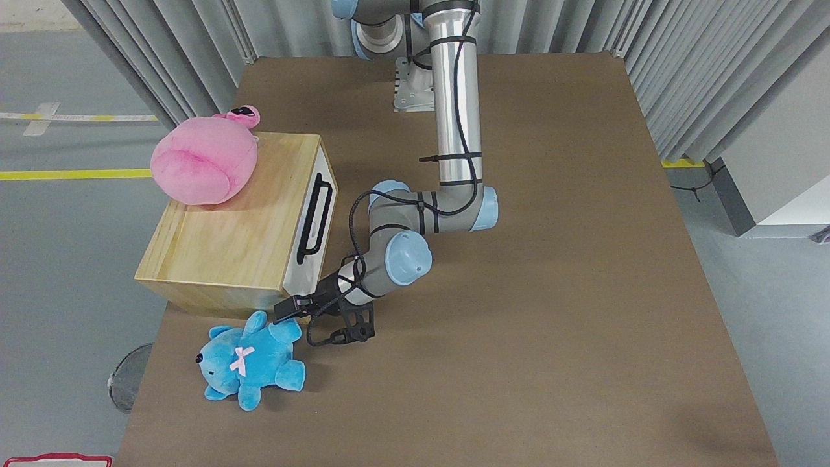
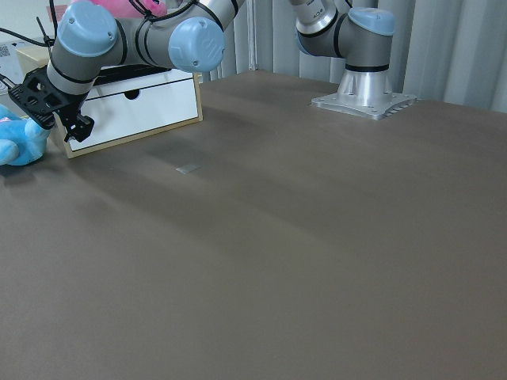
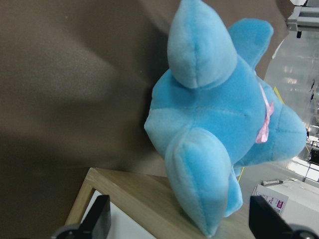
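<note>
A blue plush bear (image 1: 257,362) with a pink bow lies on the table beside the drawer unit; it fills much of the wrist view (image 3: 209,119). My gripper (image 1: 288,307) hangs just past the unit's near corner, over the bear's upper edge. In the wrist view its two fingers stand wide apart at the bottom, with the bear beyond them and nothing seen held. A wooden drawer unit (image 1: 218,249) with a white front and black handle stands at the left, with a pink plush toy (image 1: 202,163) on top.
The table (image 1: 545,311) is clear across its middle and right. The robot's base (image 2: 364,103) stands at the back. A bin (image 1: 128,377) is on the floor at left.
</note>
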